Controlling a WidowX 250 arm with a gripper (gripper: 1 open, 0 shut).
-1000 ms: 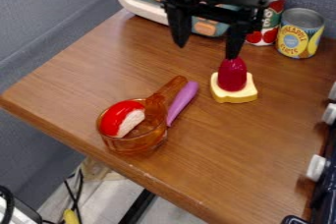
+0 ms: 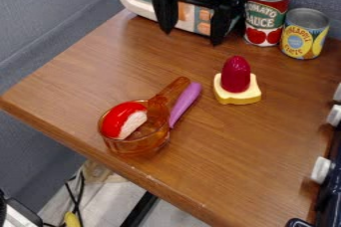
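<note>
My black gripper [image 2: 192, 20] hangs at the top centre over the back of the table, in front of a white-framed toy microwave, its fingers spread open with nothing visible held. A red oblong item [image 2: 234, 75] stands upright on a yellow block [image 2: 240, 98] resembling bread or butter, right of centre. At the front left, a brown transparent pot [image 2: 144, 143] with a handle holds a red and white item [image 2: 126, 116]. A purple utensil [image 2: 185, 103] lies along its handle.
A tomato sauce can [image 2: 264, 17] and a yellow-labelled can [image 2: 304, 36] stand at the back right. A dark appliance with white knobs [image 2: 320, 169] lines the right edge. The table's left part [image 2: 80, 72] is otherwise clear.
My gripper has moved up and back, leftward from above the red item toward the white-framed toy microwave at the back.
</note>
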